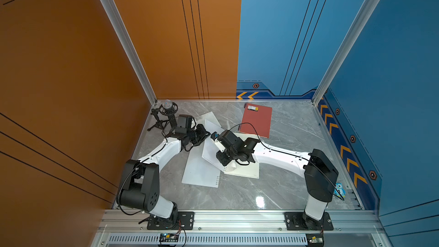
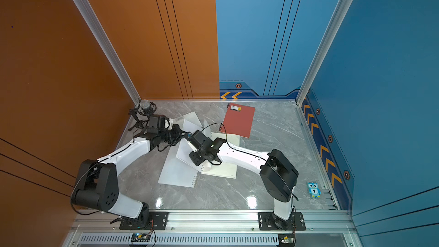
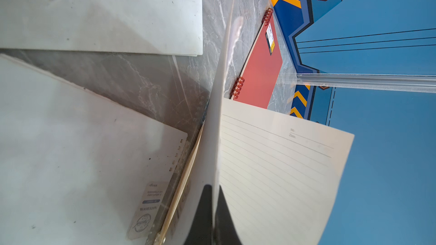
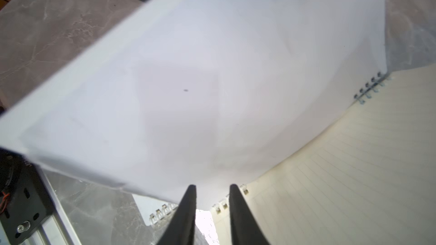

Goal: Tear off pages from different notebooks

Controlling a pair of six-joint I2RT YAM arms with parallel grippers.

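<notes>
A spiral notebook lies open mid-table; its lined cream pages (image 1: 244, 170) are on the right. Its plain white cover sheet (image 4: 181, 109) is raised on the left. My left gripper is shut on this thin sheet, seen nearly edge-on in the left wrist view. A lined page (image 3: 272, 154) also stands curved up there. My right gripper is part open near the lower end of the ring binding (image 4: 227, 202), white paper visible between its fingertips. From above, its arm hides part of the notebook.
Another white notebook (image 1: 199, 173) lies under the left side, and a further pale one (image 1: 211, 118) behind it. A red spiral notebook (image 1: 256, 121) sits at the back. A small owl figure (image 2: 313, 189) stands at front right. The right side is otherwise clear.
</notes>
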